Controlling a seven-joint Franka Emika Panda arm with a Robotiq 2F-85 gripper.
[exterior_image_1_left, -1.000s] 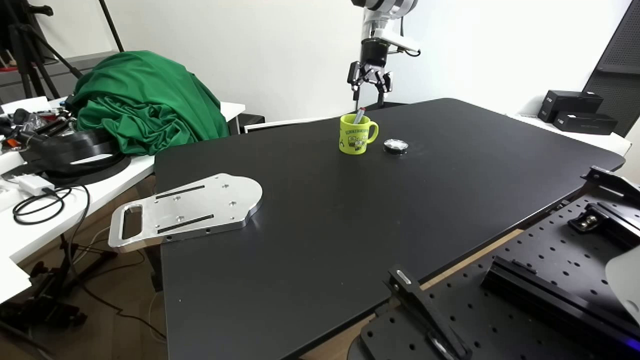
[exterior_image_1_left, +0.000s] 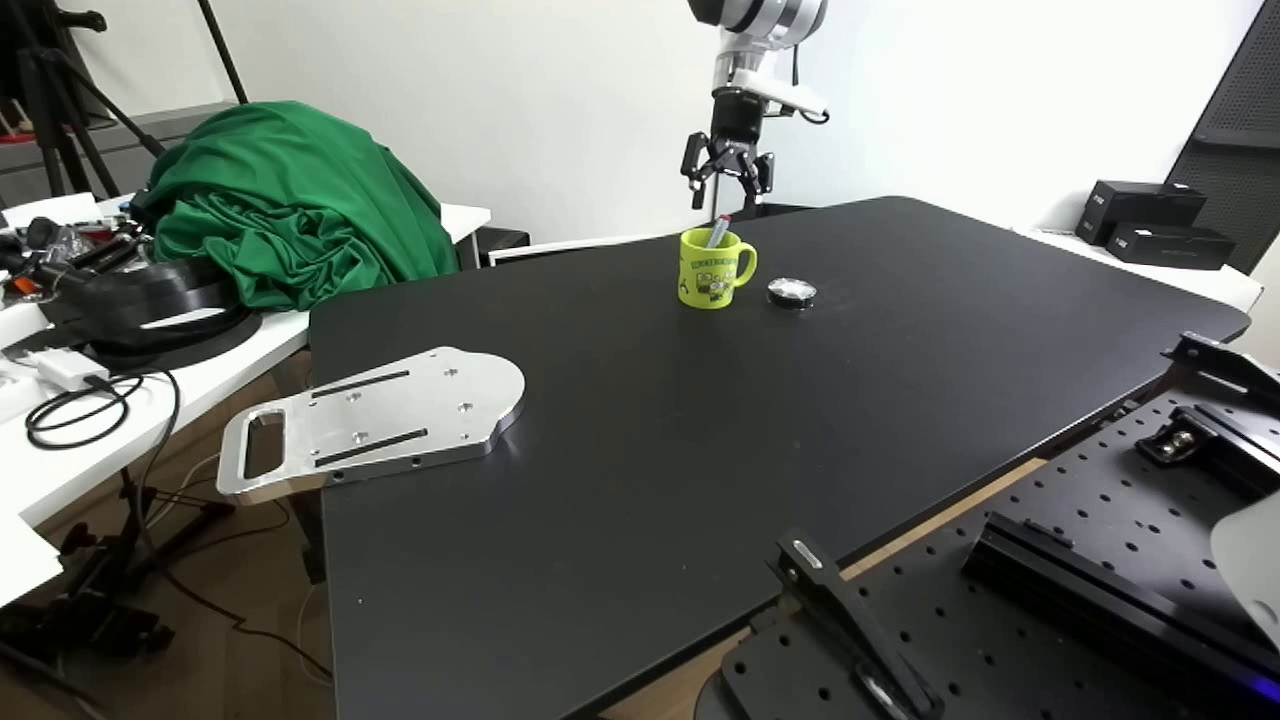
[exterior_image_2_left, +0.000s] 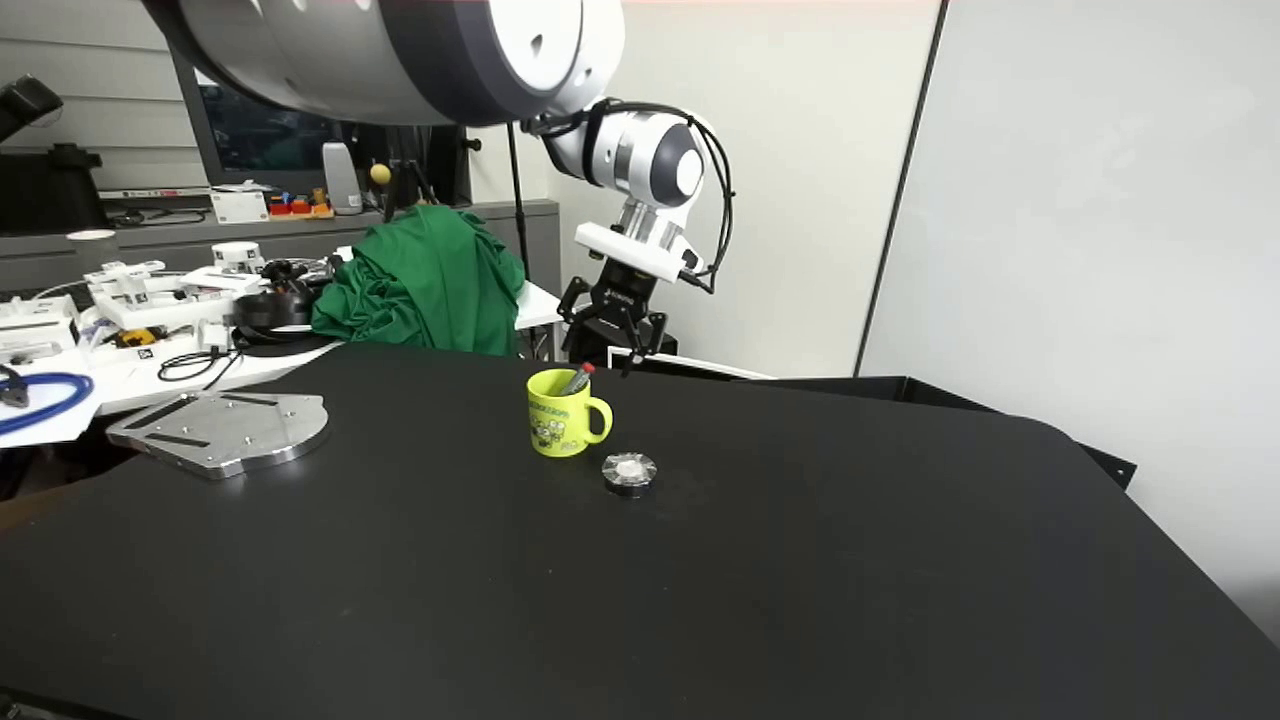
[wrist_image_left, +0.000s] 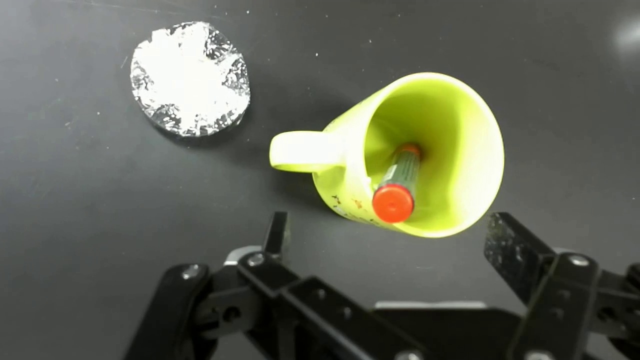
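A yellow-green mug (exterior_image_1_left: 705, 278) stands upright toward the far side of the black table, its handle pointing right in both exterior views. Leaning inside the mug (wrist_image_left: 480, 150) is a grey marker (wrist_image_left: 403, 171) with a red end above the rim. Beside the handle lies a round, shiny foil-like disc (wrist_image_left: 189, 79), apart from the mug. My gripper is open, its fingers (wrist_image_left: 510, 252) spread wide with nothing between them. In exterior view 1 the gripper (exterior_image_1_left: 729, 192) hangs above and behind the mug, not touching it.
A silver metal plate (exterior_image_1_left: 396, 408) lies at the table's left edge. Green cloth (exterior_image_1_left: 300, 204) is heaped on the white side table. Black boxes (exterior_image_1_left: 1140, 222) sit beyond the right edge. Most of the black table (exterior_image_2_left: 840, 576) is clear.
My gripper has moved slightly left and down in exterior view 1, closer to the mug. The mug, marker and disc have stayed in place.
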